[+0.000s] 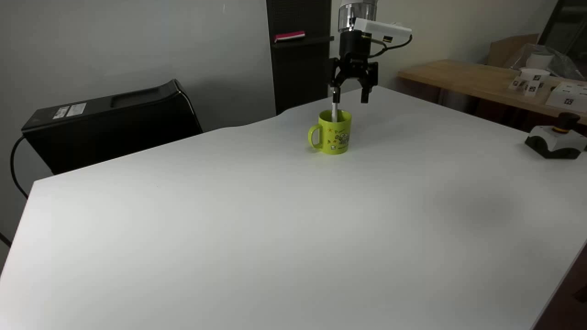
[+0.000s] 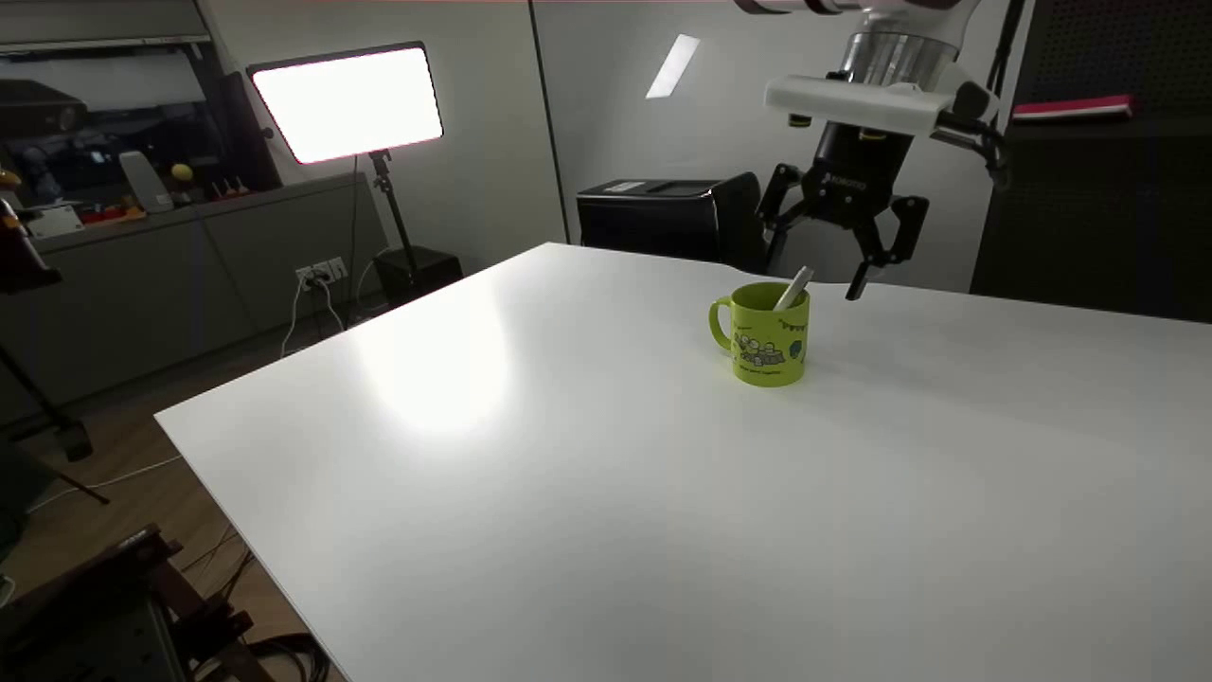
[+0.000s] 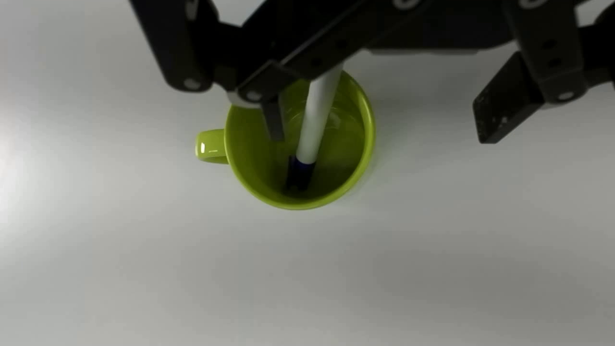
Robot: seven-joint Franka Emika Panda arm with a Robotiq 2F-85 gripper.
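A lime-green mug [image 1: 338, 137] with printed figures stands upright on the white table, its handle to the left in both exterior views. Leaning inside it is a white marker [image 2: 793, 289], its upper end poking above the rim; the wrist view shows the blue lower end of the marker [image 3: 309, 132] near the mug's bottom. My gripper [image 1: 350, 99] is open just above the mug, pointing down. From the wrist, the left finger overlaps the mug's opening left of the marker, and the right finger [image 3: 507, 101] hangs well right of the mug. Nothing is held.
Around the mug the white table [image 1: 264, 236] is bare. An emergency-stop box [image 1: 556, 140] sits at the table's right edge in exterior view 1. Behind the table's far edge stands a black machine [image 1: 115, 121], and a bright lamp panel [image 2: 349, 102] lights the scene.
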